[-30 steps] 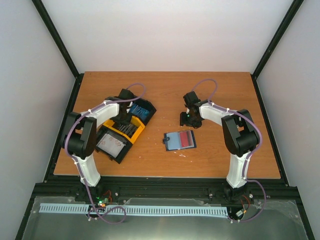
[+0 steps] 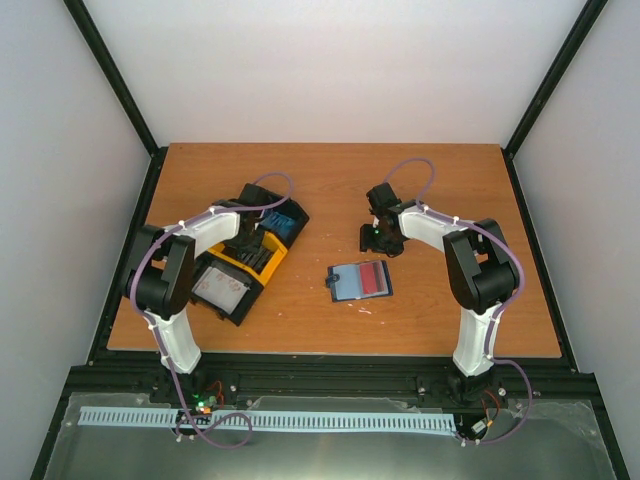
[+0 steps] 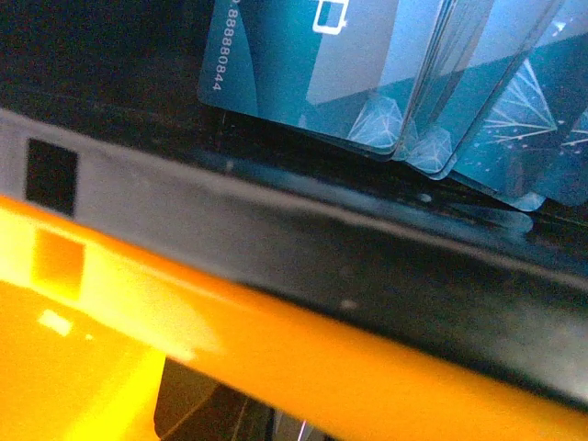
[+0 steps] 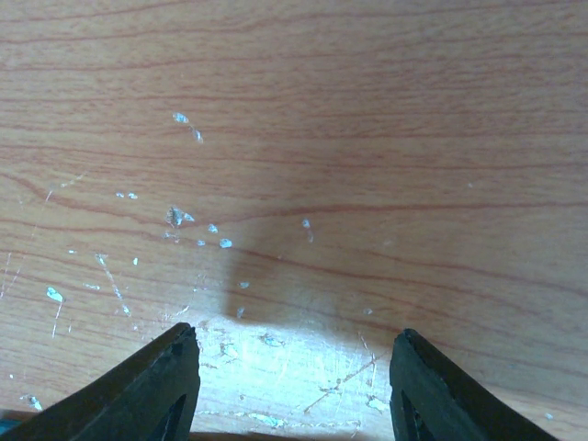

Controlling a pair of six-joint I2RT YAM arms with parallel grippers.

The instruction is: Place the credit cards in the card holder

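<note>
Blue credit cards (image 3: 312, 73) lie fanned in a black compartment of the open toolbox, beside its yellow tray (image 2: 270, 262). My left gripper (image 2: 247, 240) is over the toolbox; its fingers are not clearly visible, and the left wrist view looks closely at the cards and the tray's edge. The card holder (image 2: 348, 283), open with blue and red pages, lies right of the toolbox. My right gripper stands open over bare wood just behind the holder, nothing between its fingers.
The toolbox's lower compartment (image 2: 220, 287) holds a pale item. The table is clear at the back middle, along the front and around the card holder.
My left arm has shifted slightly over the toolbox, and the toolbox's back end appears nudged slightly left. The right arm has not moved visibly.
</note>
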